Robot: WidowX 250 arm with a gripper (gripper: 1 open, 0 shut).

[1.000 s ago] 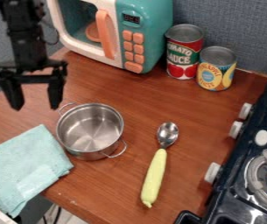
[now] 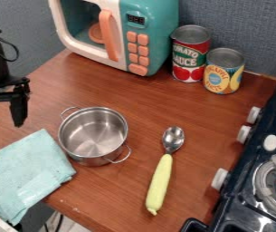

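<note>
My gripper (image 2: 1,111) is at the left edge, partly out of frame, hanging above the wooden table left of the steel pot (image 2: 93,136); whether it is open is hard to tell. A spoon with a pale yellow handle (image 2: 159,183) lies right of the pot, and a light blue cloth (image 2: 19,177) lies at the front left.
A teal toy microwave (image 2: 154,36), a tomato can (image 2: 190,59) and a second can (image 2: 223,74) stand at the back. A black stove (image 2: 255,195) fills the right side.
My gripper has moved left, partly leaving the frame. The pot, cloth and spoon have not moved.
</note>
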